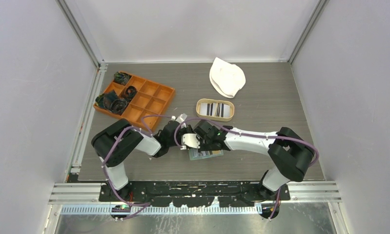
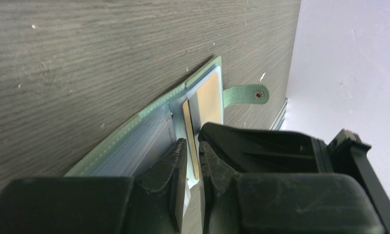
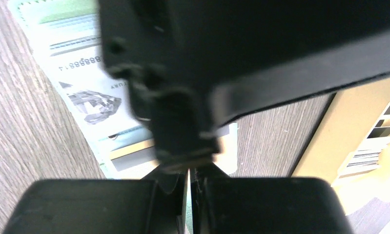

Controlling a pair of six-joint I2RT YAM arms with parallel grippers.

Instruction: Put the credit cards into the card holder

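The pale green card holder lies spread on the table under my grippers. In the left wrist view, a gold card with a grey stripe lies in a clear sleeve at its strap end. My left gripper is slightly open over the card's near edge. My right gripper is slightly open, with no card visible between its fingers; its tips are partly hidden behind the left gripper. In the left wrist view, a dark right finger lies against the gold card. A white card fills the neighbouring sleeve.
A tan box with several cards stands behind the holder. An orange compartment tray with cables is at back left, and a white cap at the back. Right and front table areas are clear.
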